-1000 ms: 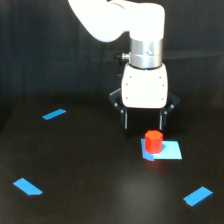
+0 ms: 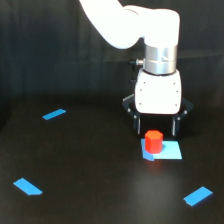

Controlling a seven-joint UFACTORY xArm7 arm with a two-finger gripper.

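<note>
A small red object (image 2: 153, 142) stands upright on the table, over the left part of a light blue square (image 2: 171, 151). Just behind and above it is my gripper (image 2: 156, 126), pointing down, with its dark fingers spread wide to the left and right. The gap between those fingers lies roughly over the red object in this view, though the exact depth is hard to judge. Nothing is visibly held.
A darker blue patch (image 2: 147, 154) shows at the square's left edge. Blue tape strips lie at back left (image 2: 54, 114), front left (image 2: 28, 187) and front right (image 2: 198, 196). Elsewhere the dark tabletop (image 2: 90, 165) is bare.
My gripper has shifted to the right and slightly lower in the view, so its spread fingers are now more centred on the red object. The red object and blue square have stayed put.
</note>
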